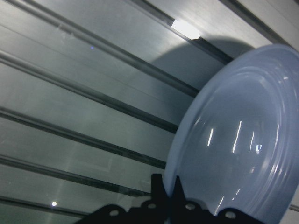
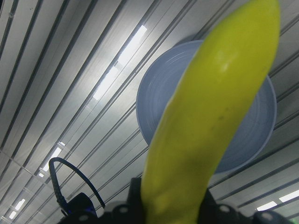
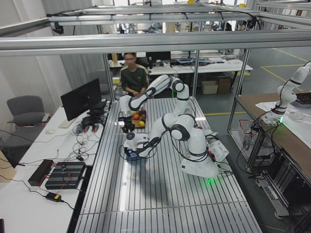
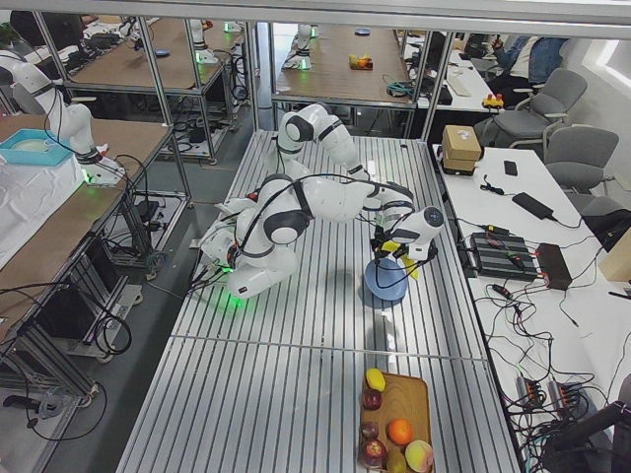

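A blue bowl (image 4: pixel 385 288) is in the middle of the slatted table. In the left wrist view my left gripper is shut on the rim of this bowl (image 1: pixel 233 140), with grey table slats and its shadow beside it. In the right wrist view my right gripper is shut on a yellow banana (image 2: pixel 210 112), held above the blue bowl (image 2: pixel 154 88). The banana hides much of the bowl in that view.
A wooden tray (image 4: pixel 415 394) with several fruits lies at one end of the slatted table. Both arms are bent close together over the table's middle. The slats around the bowl are largely clear.
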